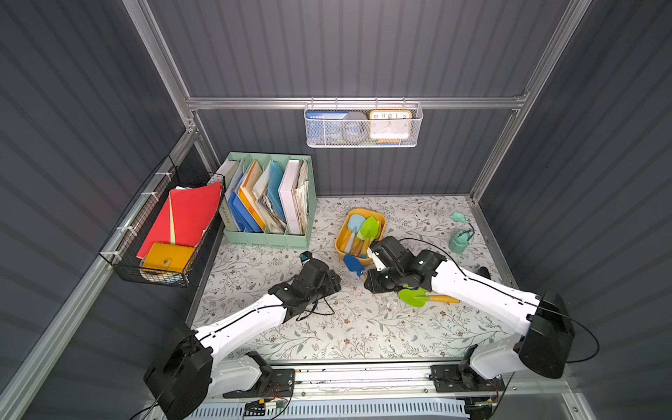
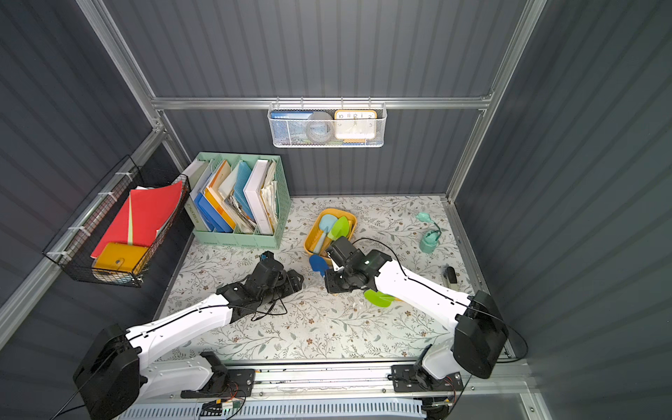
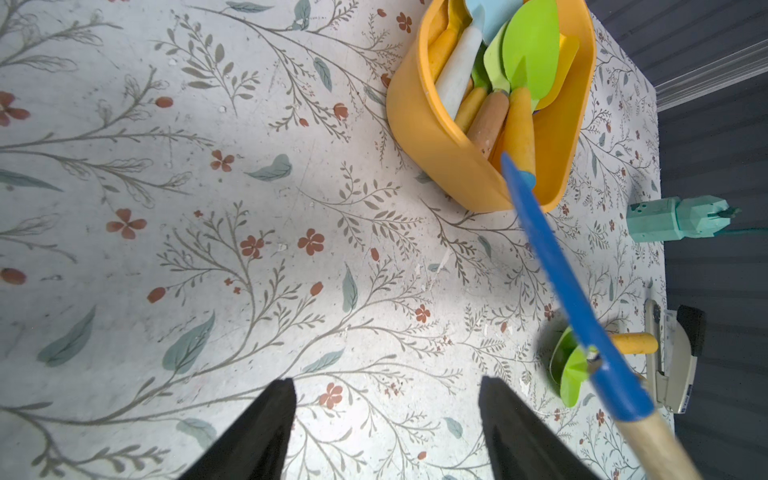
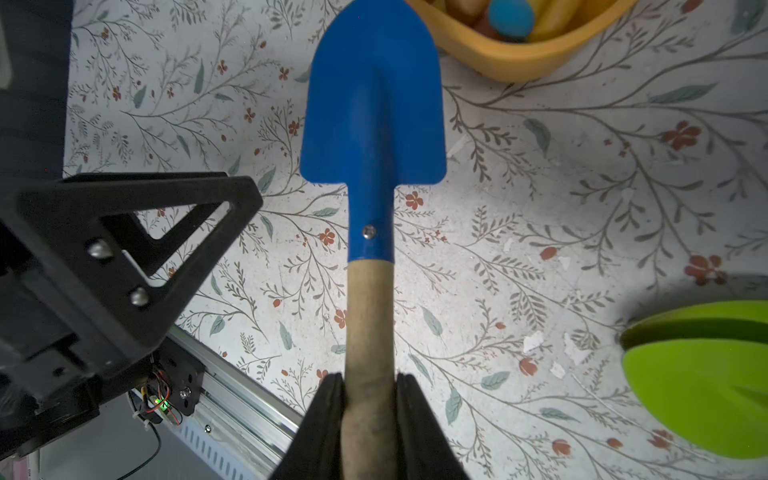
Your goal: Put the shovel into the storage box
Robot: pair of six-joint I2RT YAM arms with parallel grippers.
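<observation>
A blue shovel (image 4: pixel 372 120) with a wooden handle is held by my right gripper, shut on the handle, its blade just in front of the yellow storage box (image 1: pixel 343 234), which holds several light blue, green and yellow shovels. The blue blade also crosses the left wrist view at right (image 3: pixel 560 272). My left gripper hangs over bare table left of the blue shovel, its fingers apart with nothing between them.
A green shovel lies right of my right gripper. A watering can (image 1: pixel 459 241) stands at back right. A file organizer (image 1: pixel 266 238) is at back left. The front middle table is clear.
</observation>
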